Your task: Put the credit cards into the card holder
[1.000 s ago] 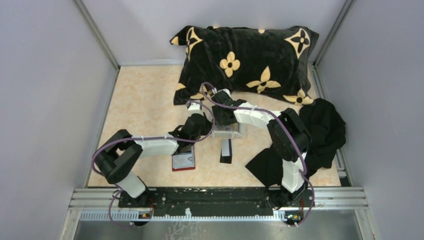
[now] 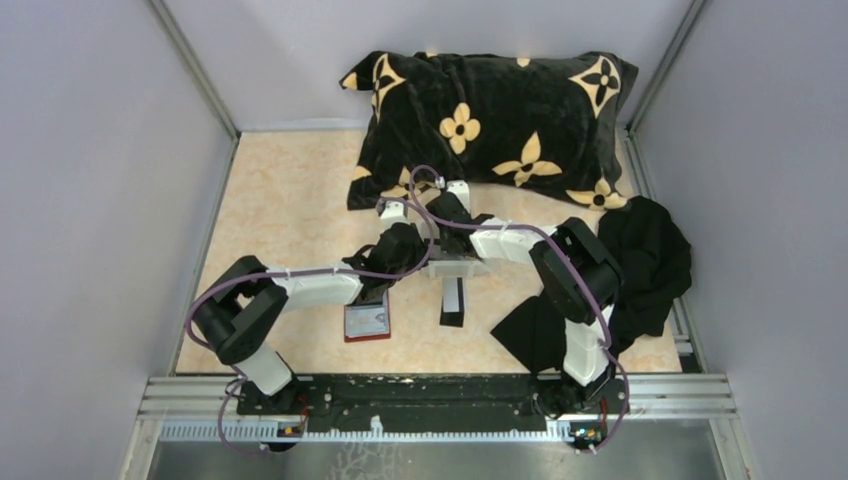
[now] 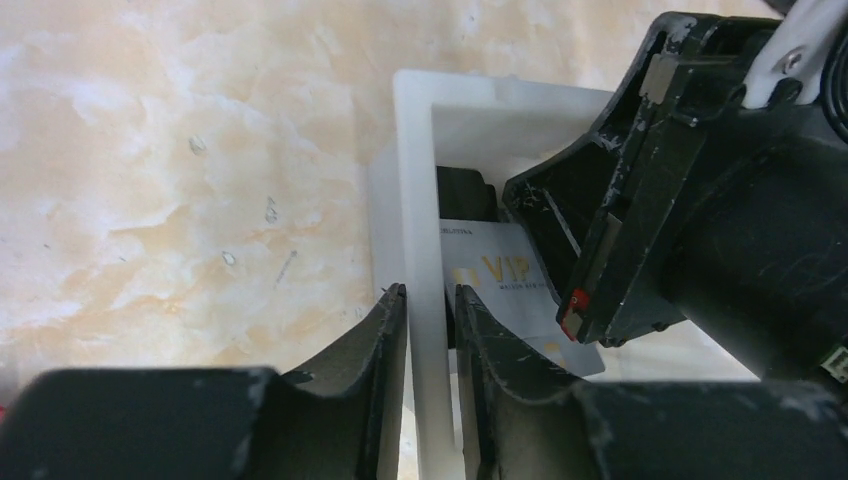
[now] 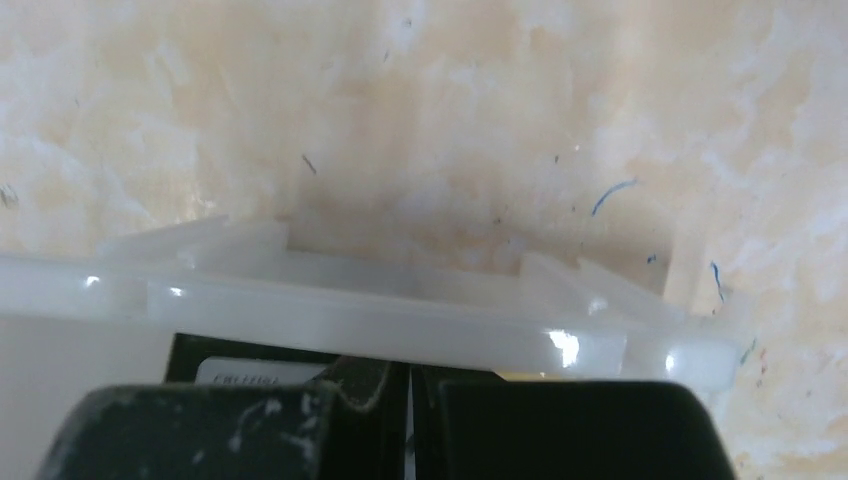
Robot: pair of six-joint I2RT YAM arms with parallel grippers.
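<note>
A white open box (image 3: 500, 92), seen at mid-table (image 2: 455, 268) in the top view, holds a grey VIP card (image 3: 500, 262) and something black (image 3: 462, 195) behind it. My left gripper straddles the box's side wall, its fingers parted with the wall between them. Inside the box, my right gripper reaches down against the VIP card. It is shut, and nothing shows between its fingers in the right wrist view (image 4: 410, 370). A red-edged card holder (image 2: 367, 322) lies at front left. A black flat piece with a grey panel (image 2: 453, 295) lies in front of the box.
A black patterned pillow (image 2: 490, 130) fills the back. Black cloth (image 2: 640, 265) covers the right side and reaches the front. Both arms crowd close together over the box. The back left of the table (image 2: 290, 190) is otherwise bare.
My right gripper has shifted a little to the right within the box. The left gripper has edged right, and the box has moved slightly right too. The two flat pieces in front have stayed put.
</note>
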